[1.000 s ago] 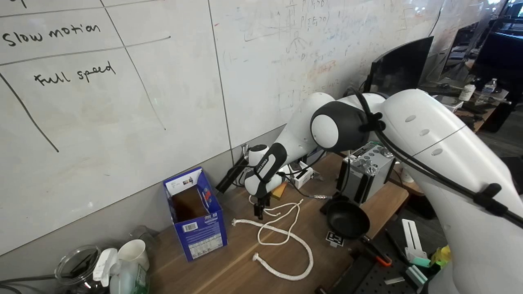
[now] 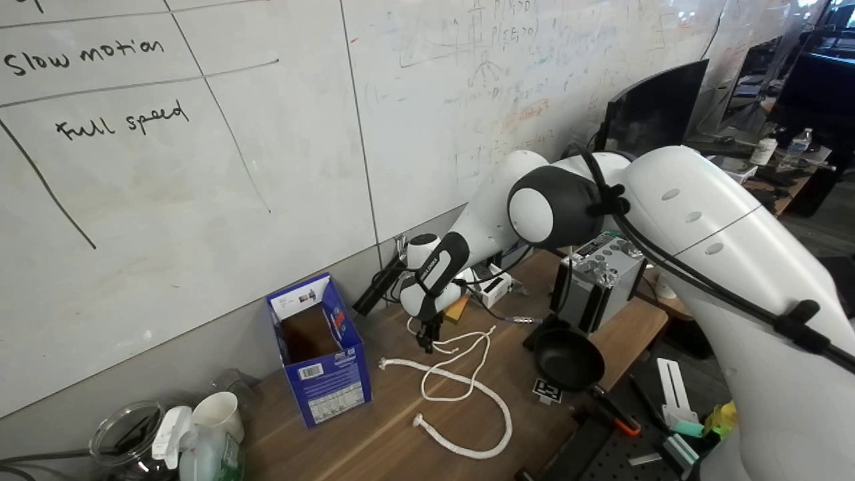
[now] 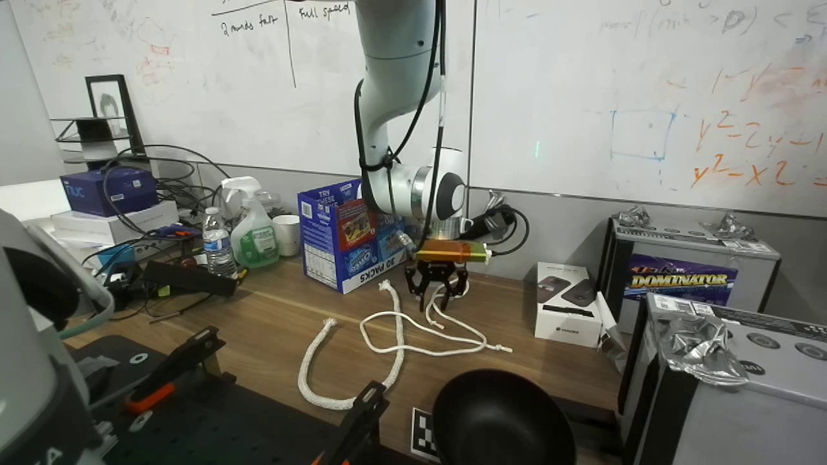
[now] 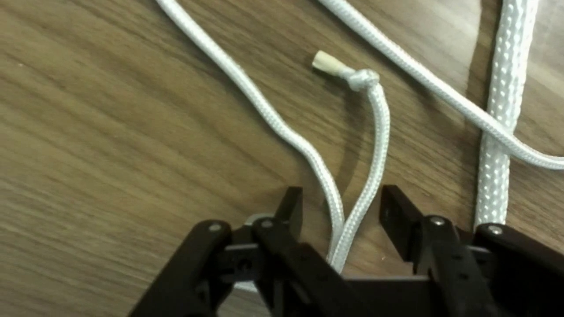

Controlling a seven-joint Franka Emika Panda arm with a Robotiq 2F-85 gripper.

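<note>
In the wrist view my gripper is part open, its two black fingers apart. Two strands of the thin white rope (image 4: pixel 376 142) run together through the gap between them, with clear space on both sides. One strand ends in a knot with a pale tip (image 4: pixel 330 63). Low at the desk, the gripper (image 3: pixel 438 306) stands at the rear part of the thin rope (image 3: pixel 438 352). A thicker white braided rope (image 2: pixel 501 409) curves across the desk in front, and the thin rope crosses over it.
A blue open-topped box (image 2: pixel 332 385) stands close beside the gripper on the wall side. A black pan (image 3: pixel 504 418) sits nearer the front. A white phone box (image 3: pixel 568 306) and grey units (image 3: pixel 713 387) occupy the right. Bare wood (image 3: pixel 256 310) lies left of the ropes.
The gripper's fingers look slightly higher and a touch further right than a second ago. Both ropes lie about as they were.
</note>
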